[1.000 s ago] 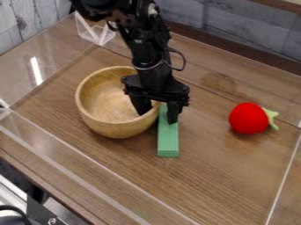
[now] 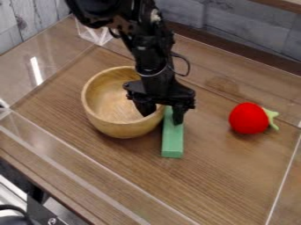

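The black robot gripper (image 2: 159,104) reaches down from the top centre over the right rim of a wooden bowl (image 2: 108,114), beside a green rectangular block (image 2: 173,141) that lies on the table just right of the bowl. The block's far end is partly hidden by the gripper. Whether the fingers are open or shut on anything is unclear.
A red tomato-like object (image 2: 248,118) with a green top lies at the right. The wooden table (image 2: 223,176) is clear at front right and left. A clear plastic object stands at the back left edge.
The gripper has shifted very slightly over the bowl's right side, and the green block's near end has moved a little to the right.
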